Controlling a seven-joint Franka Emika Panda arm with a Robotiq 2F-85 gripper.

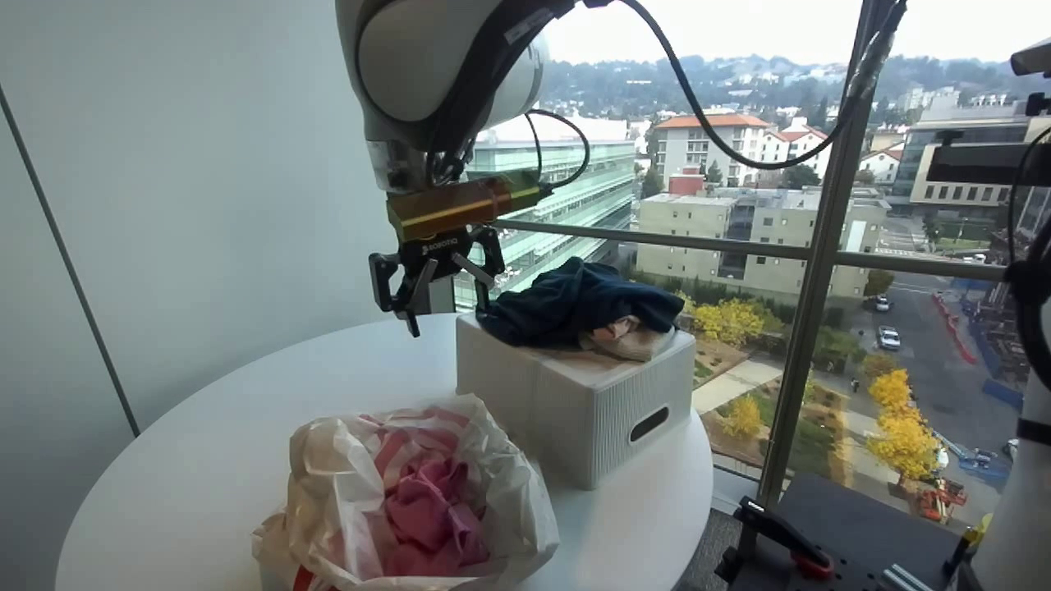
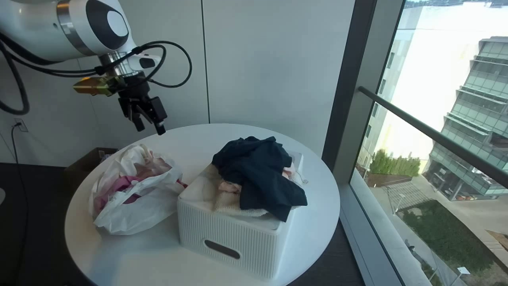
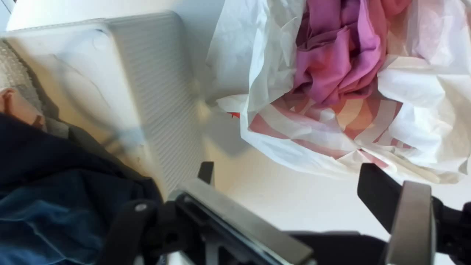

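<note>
My gripper hangs open in the air, above the table and well clear of everything, its fingers spread with nothing between them. Below it stands a crumpled white plastic bag, its mouth open. Bunched pink cloth lies inside the bag; the wrist view shows the same pink cloth beyond the fingertips. On a white box beside the bag rests a heap of dark navy cloth, over a beige cloth that pokes out beneath it.
The round white table has bare room behind the bag and along its front edge. A window with a metal rail borders one side. A dark cart with tools stands beside the table.
</note>
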